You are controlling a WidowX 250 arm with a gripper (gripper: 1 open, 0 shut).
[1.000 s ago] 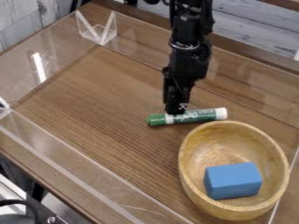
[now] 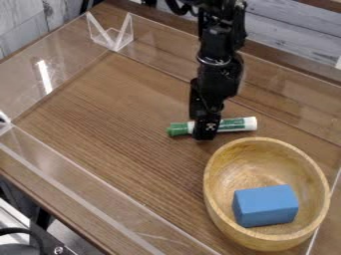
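A green and white tube (image 2: 236, 125) lies horizontally on the wooden table, just behind a yellow bowl (image 2: 226, 159). My black gripper (image 2: 205, 126) is down over the tube's left half, its fingers around or just above it; whether they touch it is hard to tell. The bowl holds a blue block (image 2: 265, 203).
Clear plastic pieces stand at the back left (image 2: 112, 32) and at the left edge. The table's left and middle (image 2: 94, 120) are otherwise bare. A black cable lies at the lower left corner.
My gripper has come further over the tube and now hides more of it. The tube has shifted very slightly; the bowl and block are unmoved.
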